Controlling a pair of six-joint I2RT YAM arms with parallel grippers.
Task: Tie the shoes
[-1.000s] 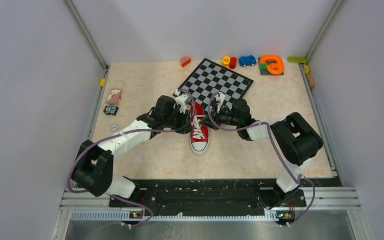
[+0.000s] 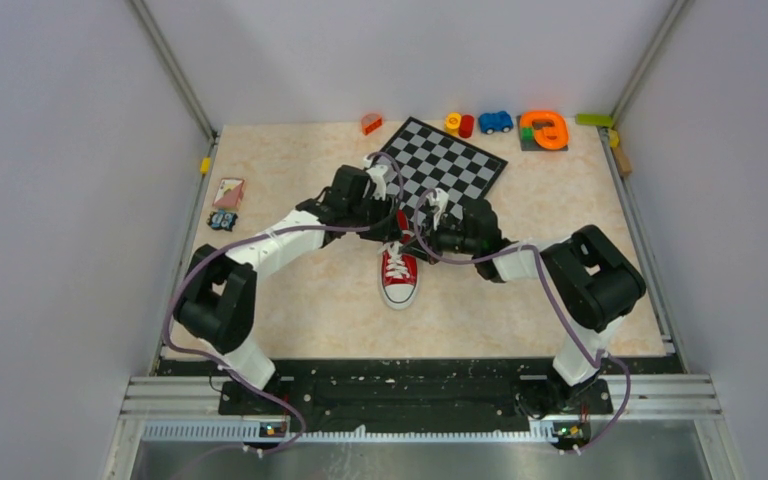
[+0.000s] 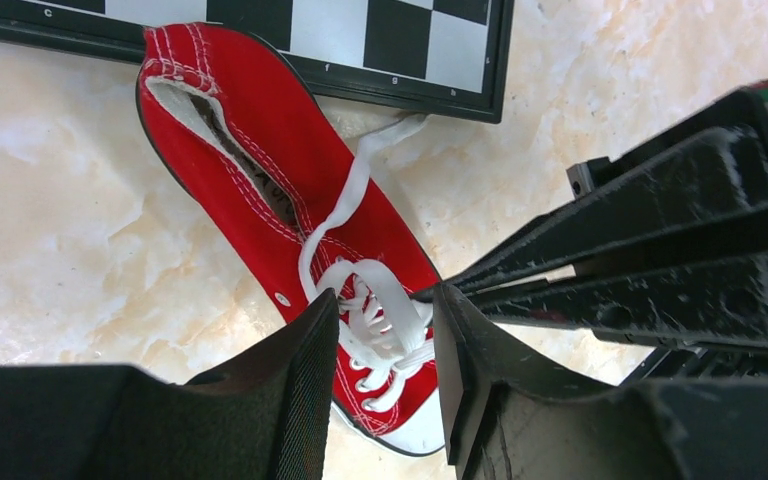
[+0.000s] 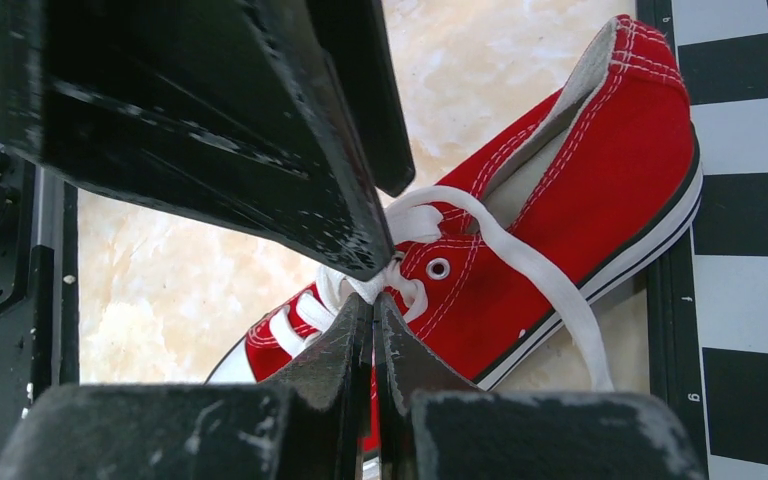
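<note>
A red canvas shoe (image 2: 400,277) with white laces lies on the table, toe toward the front edge. My left gripper is open over the lacing, its fingers either side of a raised white lace loop (image 3: 388,290) without closing on it. From the other side comes my right gripper, shut, with white lace at its fingertips. A loose lace end (image 4: 560,290) hangs over the shoe's side in the right wrist view. In the top view the left gripper hides much of the shoe's upper part.
A checkered board (image 2: 440,160) lies right behind the heel. Toy blocks, a blue car (image 2: 496,122) and an orange ring (image 2: 544,130) line the back edge. Small items (image 2: 228,193) sit at the far left. Table space is clear on both sides of the toe.
My left gripper has moved right and toward the back, now over the shoe's upper part. The right arm and the shoe look unmoved.
</note>
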